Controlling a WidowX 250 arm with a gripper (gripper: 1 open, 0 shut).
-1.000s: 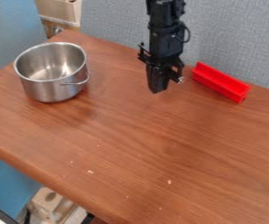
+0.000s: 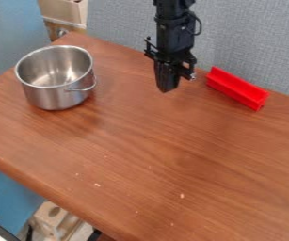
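Observation:
My black gripper (image 2: 169, 77) hangs from the top over the back middle of the wooden table, pointing down, its fingers shut with nothing visible between them. To its left stands a shiny steel pot (image 2: 56, 75) with a wire handle. Just to its right a red oblong block (image 2: 237, 88) lies at the back of the table, apart from the fingertips.
The wooden table (image 2: 159, 179) is clear across its front and middle. A grey textured wall (image 2: 260, 38) runs along the back, and a blue panel (image 2: 8, 28) stands at the left.
My gripper has risen slightly and shifted a little to the left. The pot and red block have not moved.

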